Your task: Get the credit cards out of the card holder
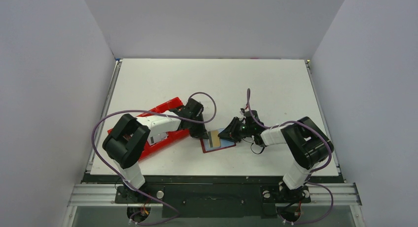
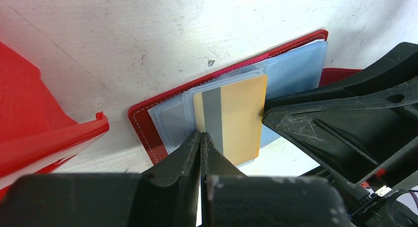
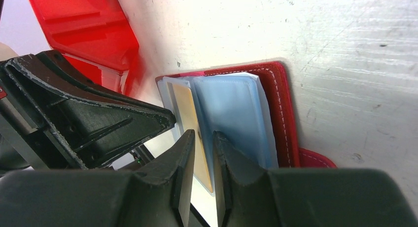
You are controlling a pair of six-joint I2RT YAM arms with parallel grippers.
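The open red card holder (image 2: 145,129) lies on the table with pale blue translucent sleeves (image 3: 236,108). A yellow card with a grey stripe (image 2: 239,116) sits in one sleeve. My left gripper is shut, its tips on the holder's sleeves at the card's left edge, nothing visible between them. My right gripper has its fingertips at the card's edge against the blue sleeves, slightly apart; whether it grips the card is unclear.
A red plastic tray (image 1: 162,145) lies left of the holder, beneath the left arm. The table's back and right areas (image 1: 271,84) are clear.
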